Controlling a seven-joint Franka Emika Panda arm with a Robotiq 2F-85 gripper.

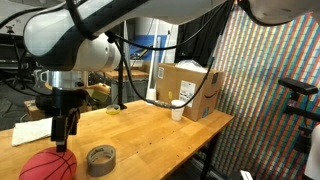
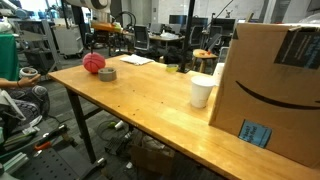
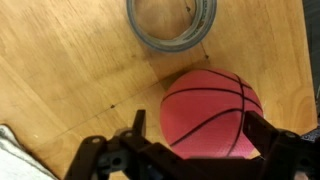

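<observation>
A red ball with black basketball lines [image 1: 48, 165] rests on the wooden table, near its left edge in exterior view 1. Directly above it is my gripper [image 1: 64, 146], pointing down with its fingertips close to the ball's top. In the wrist view the gripper is open, its fingers spread wide. The ball [image 3: 205, 105] shows below and between them, and the right finger overlaps the ball's edge. Whether a finger touches the ball, I cannot tell. Beside the ball lies a grey roll of tape [image 1: 101, 158], also visible as a ring [image 3: 172, 44] in the wrist view.
A white cloth [image 1: 32, 131] lies behind the ball. Farther along the table stand a white cup [image 2: 202, 90] and a large cardboard box [image 2: 270, 85]. A small yellow bowl [image 2: 171, 67] sits near the back edge. The table's middle is clear.
</observation>
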